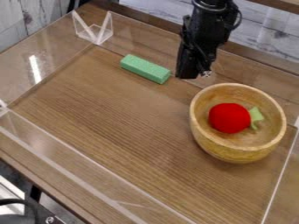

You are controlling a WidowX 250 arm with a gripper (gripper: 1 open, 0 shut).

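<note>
My gripper (191, 70) is at the upper middle, above the table, to the right of a green block (145, 68) that lies flat on the wood. Whether the fingers are open or shut is hard to tell; no object shows between them. A wooden bowl (207, 140) at the right holds a red round object (228, 116) and a smaller light green piece (257, 121).
A clear wire-like or plastic item (93, 31) stands at the back left. The left and front of the wooden table (117, 149) are clear. A pale wall edges the back.
</note>
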